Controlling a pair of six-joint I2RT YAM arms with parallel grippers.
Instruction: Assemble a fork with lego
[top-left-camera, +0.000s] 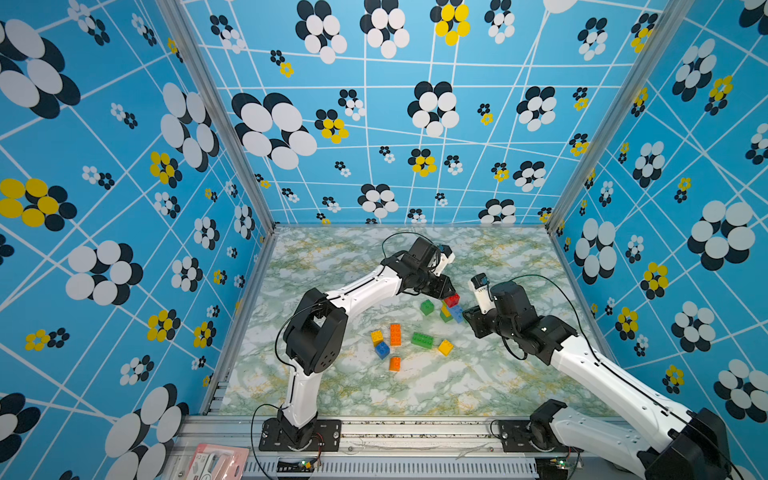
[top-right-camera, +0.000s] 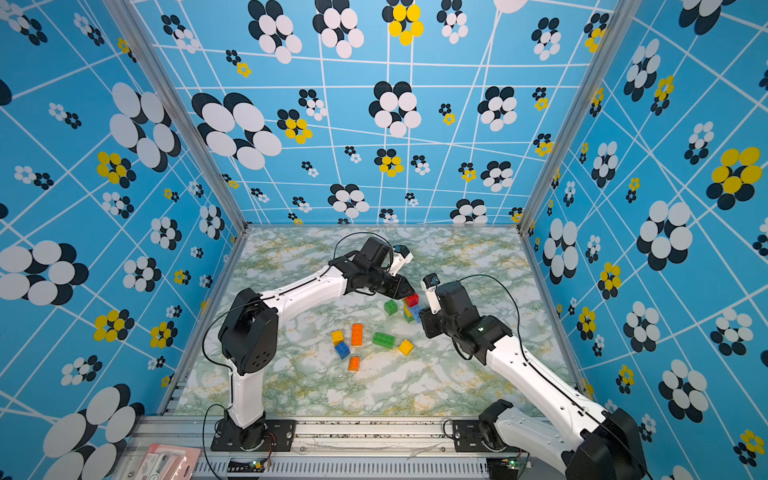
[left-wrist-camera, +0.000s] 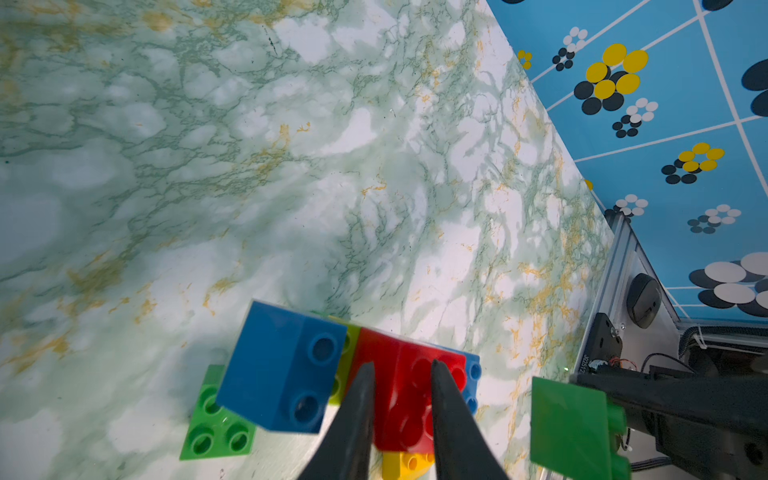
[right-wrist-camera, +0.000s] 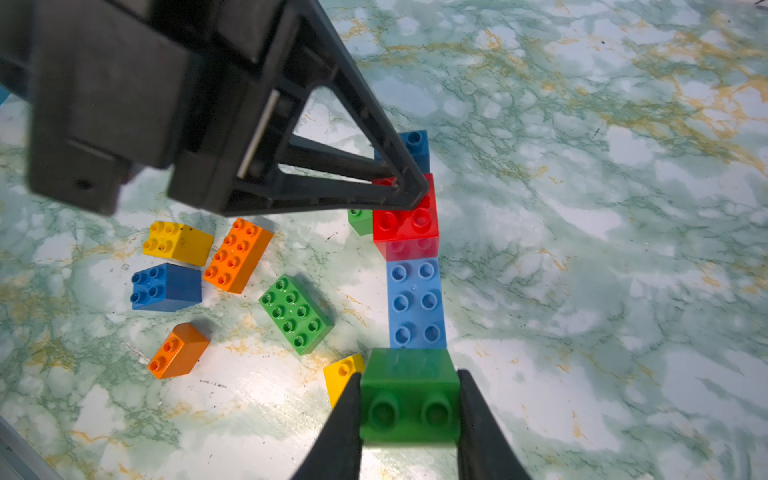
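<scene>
A partly built shape of red, blue, green and yellow bricks lies at the centre right of the table. My left gripper (top-left-camera: 446, 294) is shut on its red brick, seen in the left wrist view beside a dark blue brick (left-wrist-camera: 272, 360). A light blue brick (right-wrist-camera: 413, 300) extends from the red one towards my right gripper. My right gripper is shut on a green brick (left-wrist-camera: 569, 424), held near the light blue brick's end.
Loose bricks lie to the near left: green (right-wrist-camera: 296, 312), orange (right-wrist-camera: 238, 254), yellow (right-wrist-camera: 178, 242), blue (right-wrist-camera: 166, 285), small orange (right-wrist-camera: 176, 350), plus a yellow one (right-wrist-camera: 342, 376) and a small green one (left-wrist-camera: 220, 420). The back and right of the table are otherwise clear.
</scene>
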